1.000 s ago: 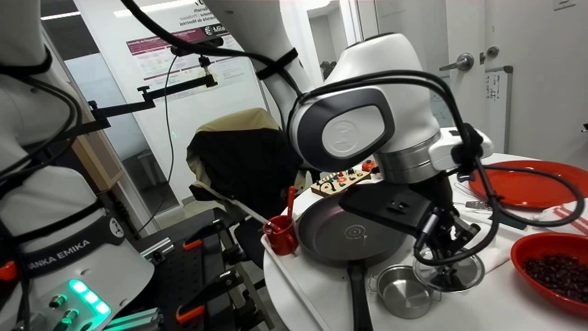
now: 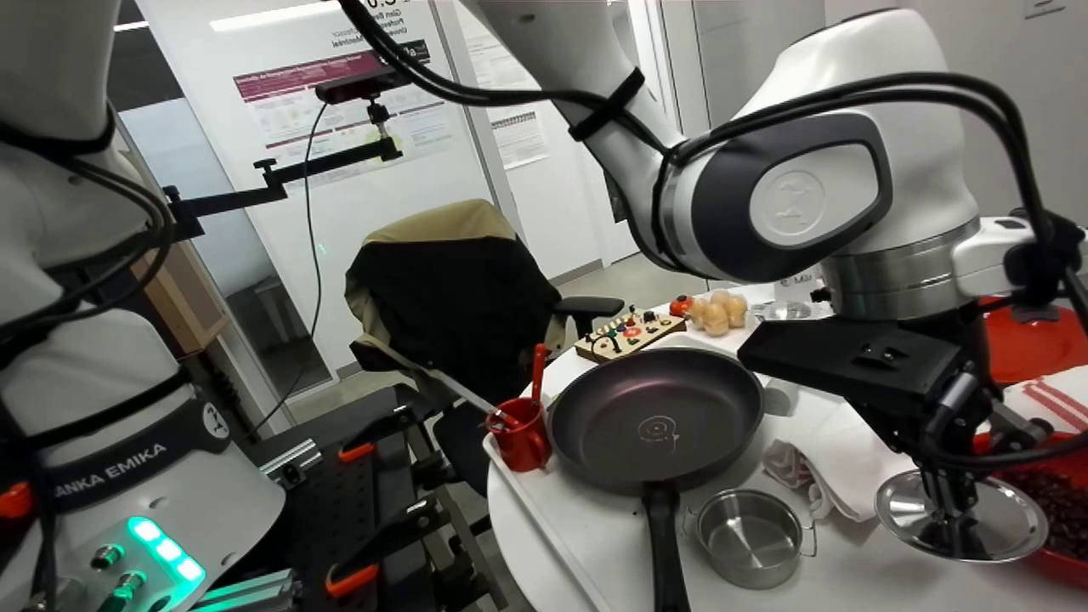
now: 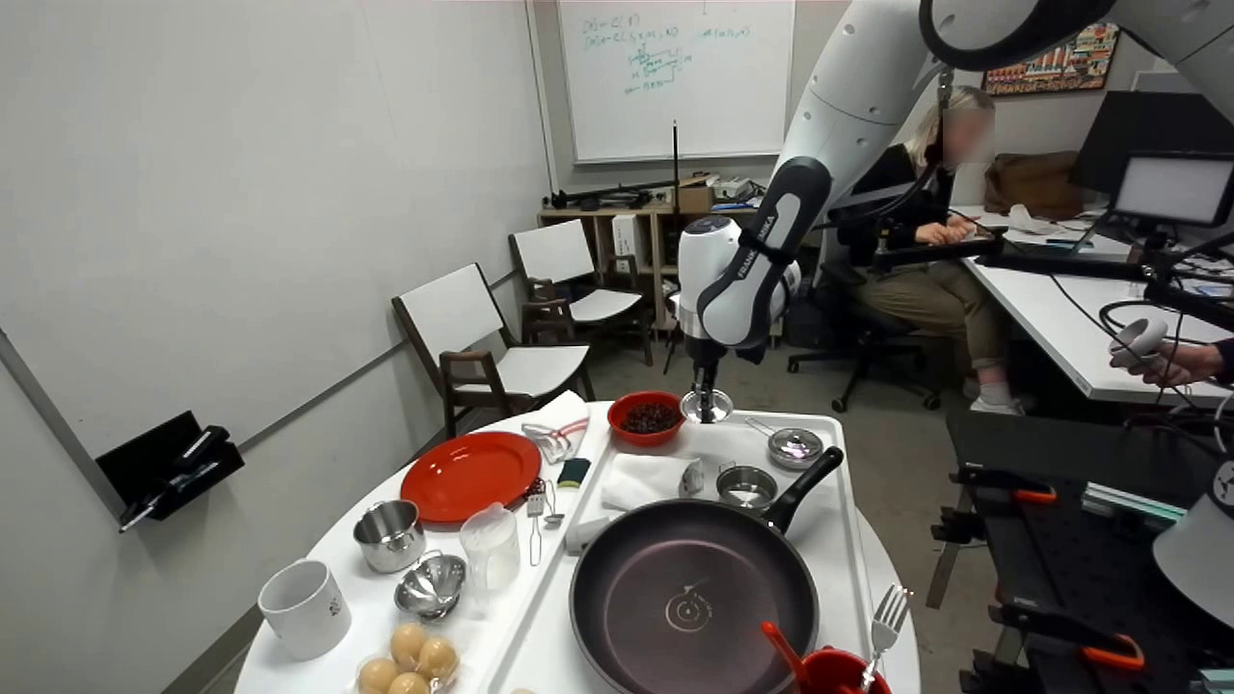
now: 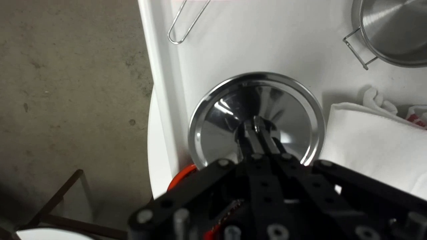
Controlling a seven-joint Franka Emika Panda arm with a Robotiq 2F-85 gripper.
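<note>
My gripper (image 2: 954, 501) is shut on a shiny round metal lid (image 2: 1000, 529), gripping it at the middle of its top. In the wrist view, the fingertips of the gripper meet the centre of the lid (image 4: 299, 110), and the grip point itself is mostly hidden. Exterior view 2 has the lid (image 3: 724, 407) hanging beside the red bowl of dark beans (image 3: 648, 418), near the tray's far edge. A small steel pot (image 2: 750, 541) stands uncovered on the tray, to the left of the lid in exterior view 1.
A large dark frying pan (image 3: 694, 596) fills the tray's near part. Beside the uncovered pot lie a white cloth (image 3: 638, 478) and a lidded pan (image 3: 795, 447). A red plate (image 3: 471, 476), cups and round yellowish items (image 3: 408, 665) crowd the table's other side.
The arm has swung to the right in exterior view 1, and the lid has travelled with the gripper from beside the small pot to in front of the red bowl.
</note>
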